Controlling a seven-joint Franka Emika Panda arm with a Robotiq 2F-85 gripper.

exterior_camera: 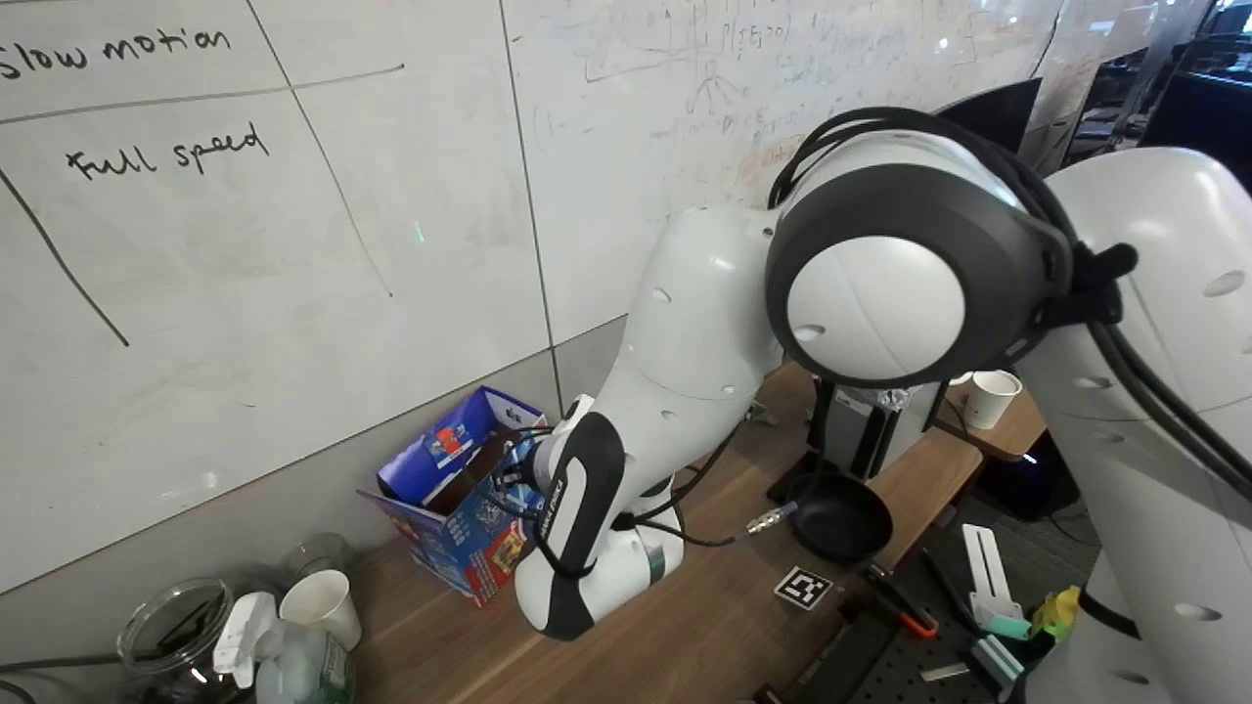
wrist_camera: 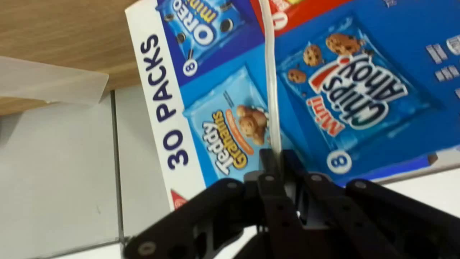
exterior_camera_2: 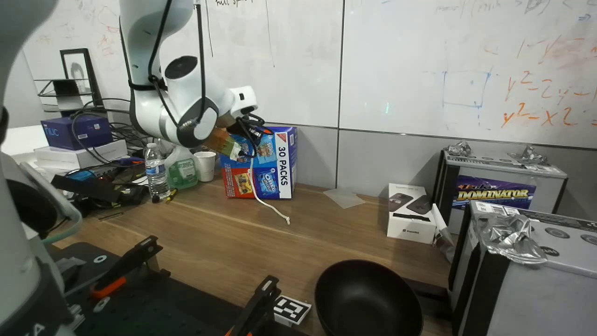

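Note:
In the wrist view, a white cord (wrist_camera: 270,82) runs beyond the black fingers of my gripper, which is shut on nothing. The cord (exterior_camera_2: 258,193) hangs down in front of the snack box, and its knotted end lies on the table. The blue and red snack box (exterior_camera_2: 266,178), printed "30 PACKS", stands upright against the wall, its top open in exterior view 1. My gripper is at the box's front upper part; whether it touches the box cannot be told. The arm hides the fingertips in exterior view 1.
Left of the box stand a white cup (exterior_camera_2: 205,165), a green spray bottle (exterior_camera_2: 182,172) and a water bottle (exterior_camera_2: 156,171). A black bowl (exterior_camera_2: 366,297) sits at the front and a white phone box (exterior_camera_2: 411,213) on the right. The table's middle (exterior_camera_2: 268,241) is clear.

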